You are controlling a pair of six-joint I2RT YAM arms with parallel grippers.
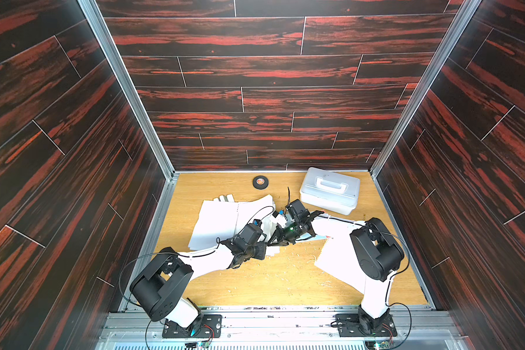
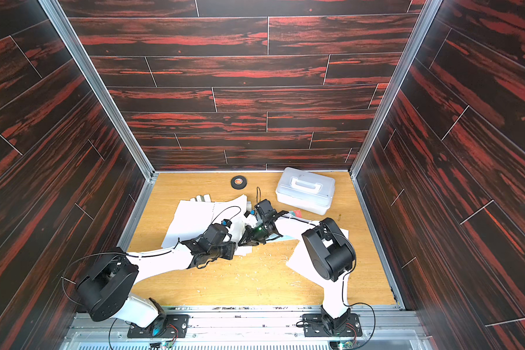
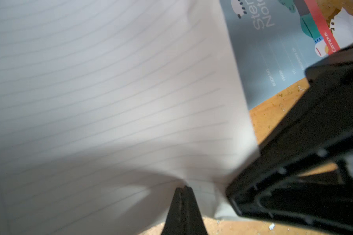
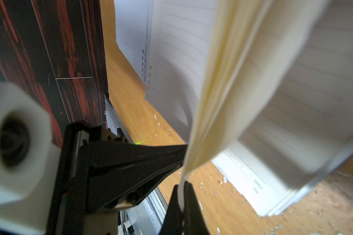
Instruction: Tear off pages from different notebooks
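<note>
An open spiral notebook (image 1: 213,224) with white lined pages lies left of centre in the top left view. Its right-hand page (image 3: 105,98) fills much of the left wrist view, bowed upward. My left gripper is shut at that page's near edge; the paper creases at the tips, but nothing shows clearly between them. In the right wrist view, my right gripper is shut on a thin white paper edge (image 4: 180,193) of the raised pages (image 4: 219,90). The two grippers are close together, hiding part of the page edge from above.
A blue-grey notebook cover (image 3: 270,51) lies flat under the right arm. White sheets (image 1: 339,265) lie at the right. Behind stand a lidded clear box (image 1: 330,189) and a black tape roll (image 1: 260,182). The front middle table (image 1: 280,285) is free apart from paper scraps.
</note>
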